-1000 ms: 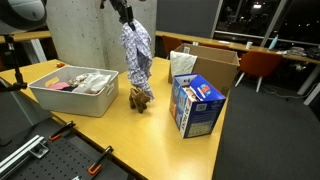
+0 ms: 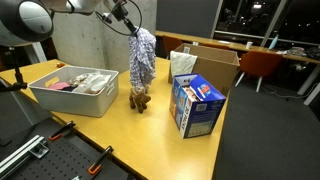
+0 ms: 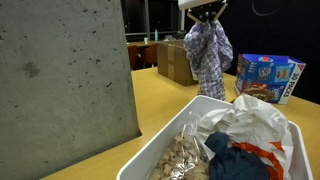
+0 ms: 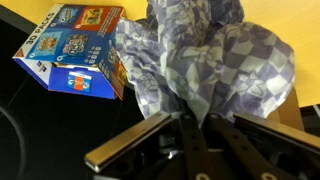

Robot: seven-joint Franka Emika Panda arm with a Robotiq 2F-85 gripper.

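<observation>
A checkered grey-and-white cloth [image 2: 142,58] hangs from my gripper [image 2: 136,31], which is shut on its upper end. In exterior view 2 the cloth [image 3: 208,58] drapes down behind the white bin. The wrist view shows the cloth [image 4: 205,60] bunched between the fingers and spreading out below over the yellow table. In exterior view 1 its lower end hangs above and just behind a small brown plush toy [image 2: 139,98] on the table.
A white bin [image 2: 75,103] holding bags and dark cloth stands at left. The blue snack box [image 2: 198,106] is on the right, with a cardboard box [image 2: 205,64] behind it. Bare table [image 2: 150,140] lies in front.
The gripper and the top of the cloth have shifted slightly right, and the cloth now hangs straighter. The bin, toy and boxes have stayed in place.
</observation>
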